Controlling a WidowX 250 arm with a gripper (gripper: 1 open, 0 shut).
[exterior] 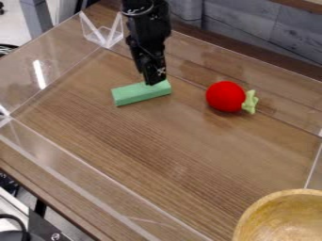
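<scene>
My black gripper (151,72) hangs down from the top of the view, open, its tips just above and behind a pale green bar (139,92) lying flat on the wooden table (151,169). To the right lies a red round object (225,96) with a light green piece (249,102) beside it.
A yellow bowl (280,222) is at the bottom right corner. A clear plastic object (104,28) stands at the back left. Cables lie past the table's left edge. A grey panel runs along the back. The middle and front of the table are otherwise clear.
</scene>
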